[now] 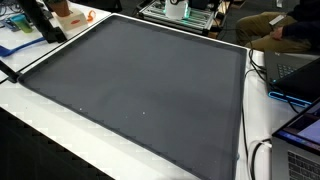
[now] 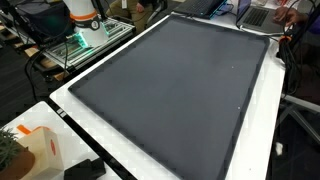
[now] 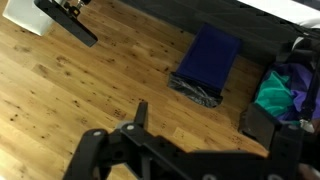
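Observation:
My gripper shows along the bottom of the wrist view, its two dark fingers wide apart and nothing between them. Below it is a wooden floor (image 3: 130, 95), not the table top. Neither exterior view takes in the gripper; only part of the white arm (image 1: 175, 9) shows at the top edge in exterior view 1, and its lower part (image 2: 82, 12) at the upper left of exterior view 2. The dark grey table mat (image 1: 150, 85) is bare in both exterior views.
Laptops (image 1: 298, 158) stand along one side of the table. A brown pot (image 2: 14, 158) and a box (image 2: 42, 150) sit at a near corner. On the floor lie a dark blue flat object (image 3: 208, 55) and a bundle of green and purple cloth (image 3: 278, 92).

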